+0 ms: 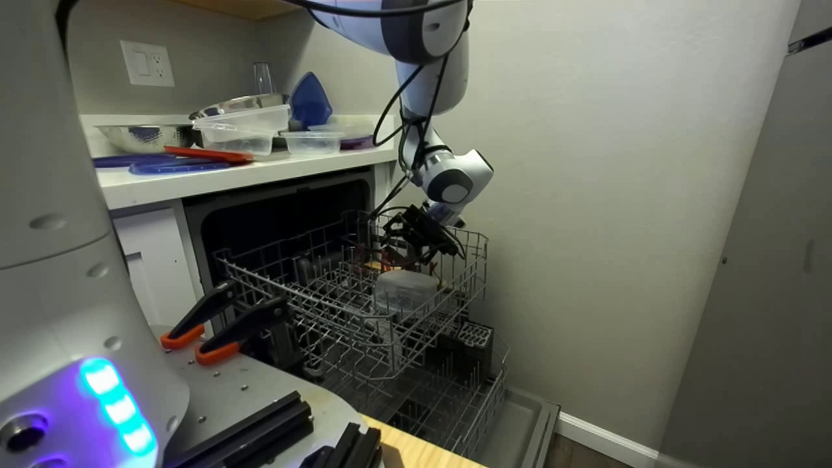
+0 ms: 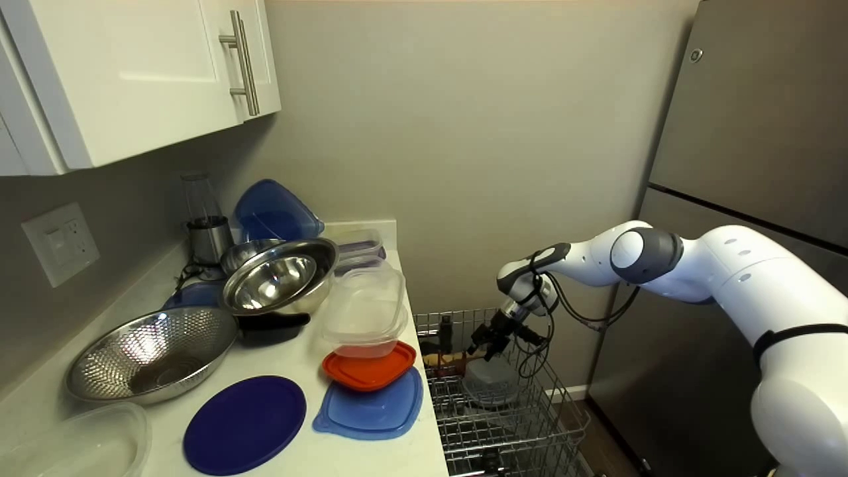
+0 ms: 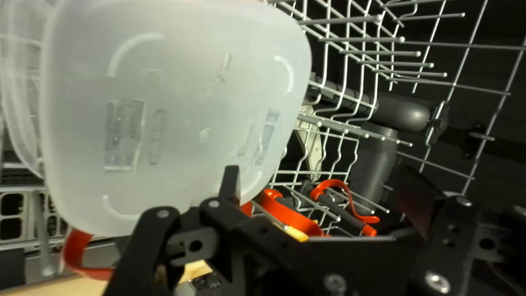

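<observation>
A translucent plastic container (image 3: 172,98) is in the upper rack (image 1: 343,300), its base filling the left of the wrist view. In exterior view 2 the same container (image 2: 489,381) sits just below my gripper (image 2: 481,350). The wrist view has the gripper open, its fingers spread wide with no object visibly clamped. One fingertip (image 3: 230,182) overlaps the container's lower right corner; whether they touch I cannot tell. Red-handled utensils (image 3: 291,214) lie in the rack beyond the gap.
Wire tines (image 3: 365,52) stand beside the container, and the rack's sides surround the gripper. A lower rack (image 1: 460,405) is also pulled out. The counter (image 2: 330,429) holds steel bowls (image 2: 278,282), a colander (image 2: 155,350), plastic containers and lids (image 2: 246,425).
</observation>
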